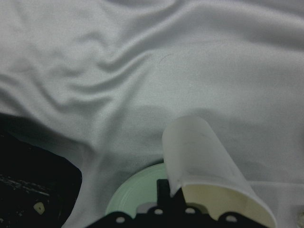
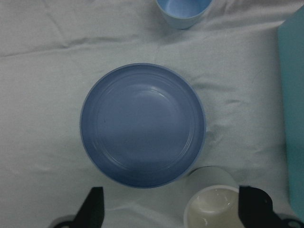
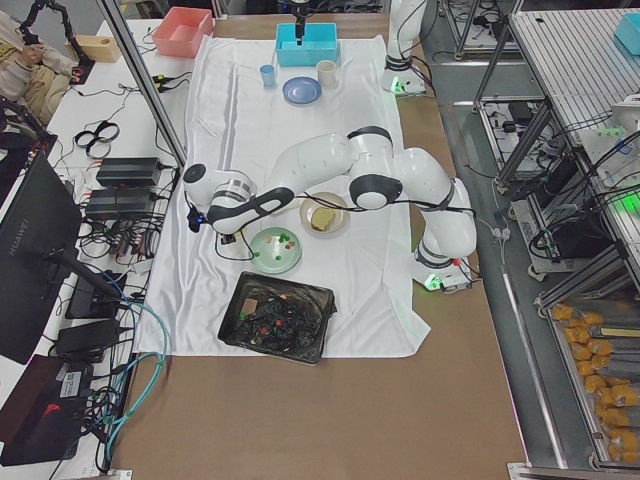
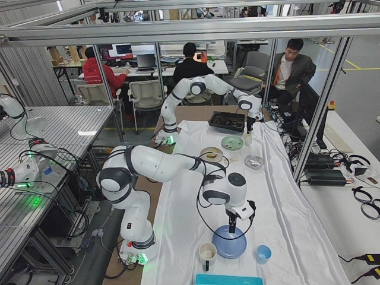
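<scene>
My left gripper is shut on a white cup [image 1: 199, 147], held tilted in the left wrist view, beside a green plate [image 1: 133, 190] and a black bin [image 1: 33, 185]. My right gripper stands open above the table, near a blue plate [image 2: 142, 123] and a cream mug [image 2: 211, 204]; nothing shows between its fingers. A small blue cup [image 2: 183, 19] stands past the plate in the right wrist view.
A beige plate [image 3: 310, 220] with a yellow item is next to the green plate. A turquoise bin [image 3: 307, 55] stands at the far end. The white cloth has clear room between the two groups of dishes.
</scene>
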